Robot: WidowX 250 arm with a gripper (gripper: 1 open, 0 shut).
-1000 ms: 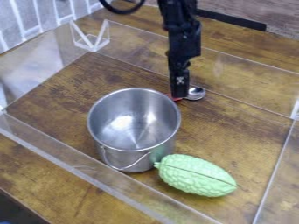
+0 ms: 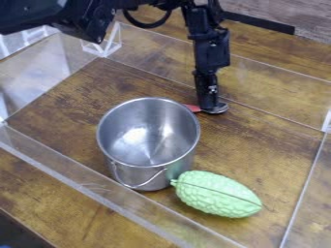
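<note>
My black gripper (image 2: 207, 97) points down at a spoon lying on the wooden surface, with a silver bowl end (image 2: 216, 108) to the right and a red handle (image 2: 193, 108) to the left. The fingertips are low at the spoon; the gripper is shut, and whether the spoon is between its fingers cannot be seen clearly. A large steel pot (image 2: 146, 131) stands in front, left of centre. A pale green bitter melon (image 2: 216, 194) lies at the front right, beside the pot.
Clear plastic walls and edges border the wooden work surface (image 2: 72, 97) on the left, front and right. The left and right middle of the surface are clear.
The gripper has moved slightly right and down over the last second, onto the spoon. The pot and melon have not moved.
</note>
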